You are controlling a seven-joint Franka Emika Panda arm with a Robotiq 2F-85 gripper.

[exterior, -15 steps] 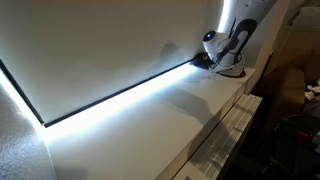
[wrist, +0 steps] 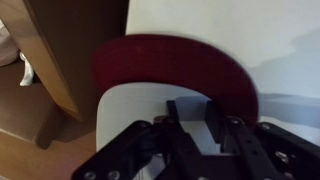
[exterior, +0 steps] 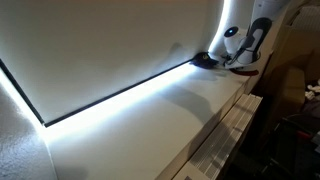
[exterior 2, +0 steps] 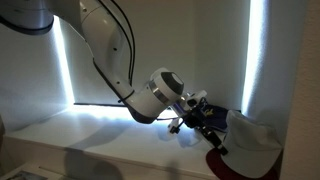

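Note:
A dark red, rounded piece [wrist: 170,58] lies at the edge of the white surface in the wrist view, with a white, rounded shape [wrist: 135,105] over or inside it. My gripper is above the white shape, its fingertips apart and white showing between them; whether they touch it cannot be told. In exterior view 2 the gripper [exterior 2: 215,141] tilts down beside the red piece [exterior 2: 226,168], near the counter's right end. Exterior view 1 shows the red piece [exterior: 244,71] small, just below the arm.
A white, bulky item [exterior 2: 252,134] stands at the right, in front of dark cloth [exterior 2: 236,122]. Light glows along the wall. Most of the white counter [exterior: 125,135] is bare, and it drops off at its front edge.
My arm has moved away from the back corner, towards the right and the counter's front edge. The red piece shows more clearly beneath it now.

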